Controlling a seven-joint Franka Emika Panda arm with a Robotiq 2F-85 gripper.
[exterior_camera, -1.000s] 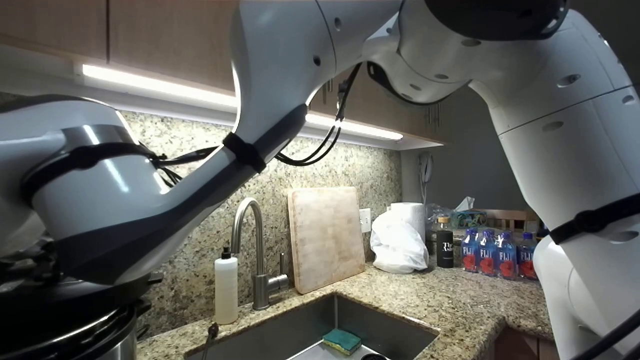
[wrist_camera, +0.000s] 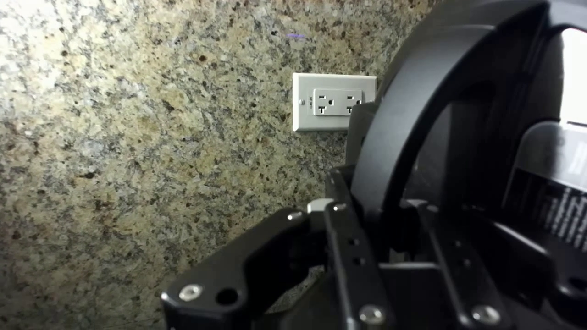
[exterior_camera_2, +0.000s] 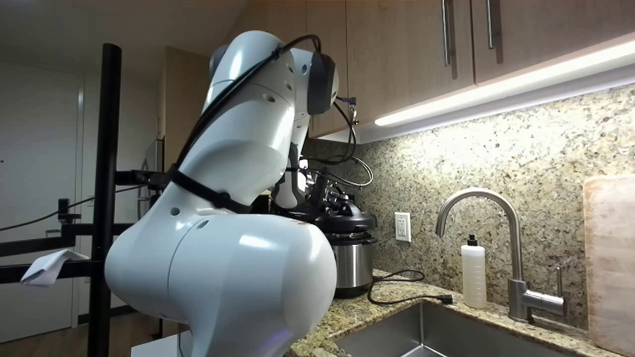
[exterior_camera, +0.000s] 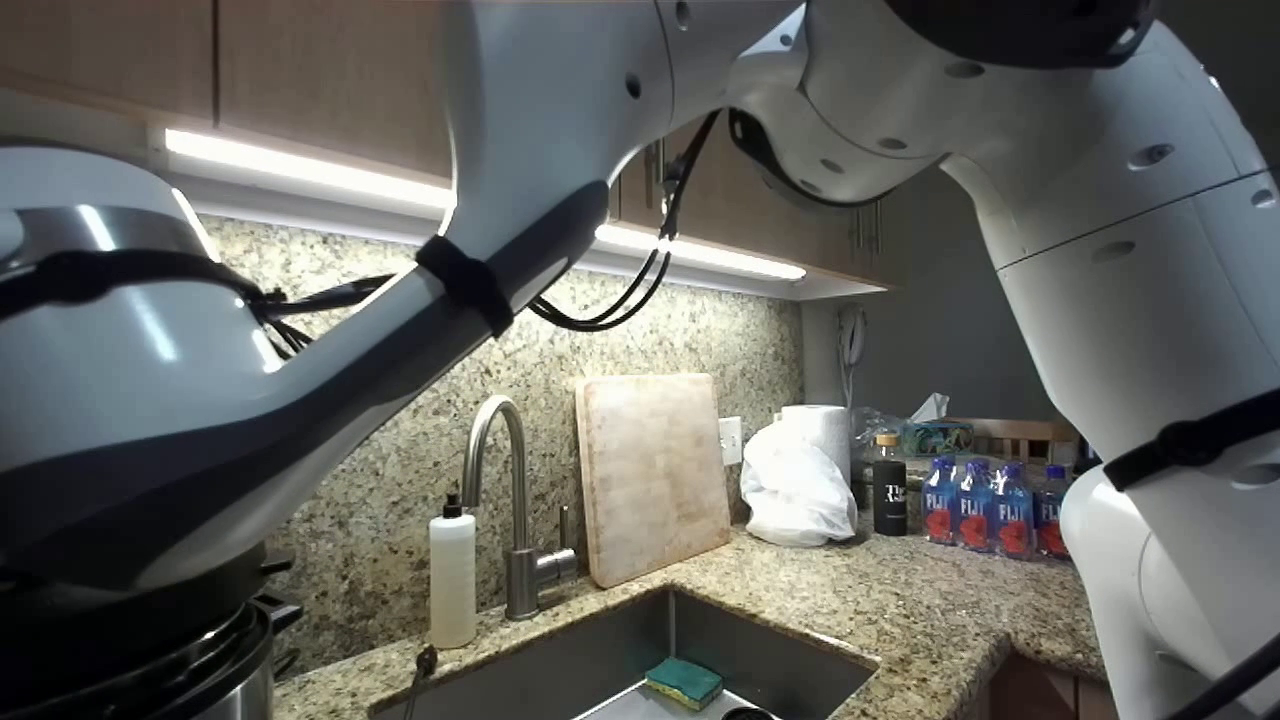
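A pressure cooker with a steel body [exterior_camera_2: 352, 262] and a black lid [exterior_camera_2: 345, 222] stands on the counter behind my arm in exterior view 2. Only part of the cooker [exterior_camera: 254, 672] shows at the lower left of exterior view 1, under my forearm. Seen from the wrist, my gripper is shut on a curved black handle [wrist_camera: 393, 137], which appears to belong to the lid. Its fingers [wrist_camera: 352, 242] lie on either side of the handle's near end. The exact contact is dark and partly hidden, and whether the lid sits fully on the pot cannot be told.
Close behind the cooker stands the granite wall with an outlet [exterior_camera_2: 402, 226]. A black cord [exterior_camera_2: 396, 291] lies on the counter. To the right are a soap bottle [exterior_camera_2: 474, 273], a faucet [exterior_camera_2: 516, 256] and the sink [exterior_camera_2: 387, 333]. Cabinets hang above.
In exterior view 1 my forearm and wrist have shifted left, and the wrist looks turned. The gripper area beside the cooker, partly visible before, is now hidden behind the arm.
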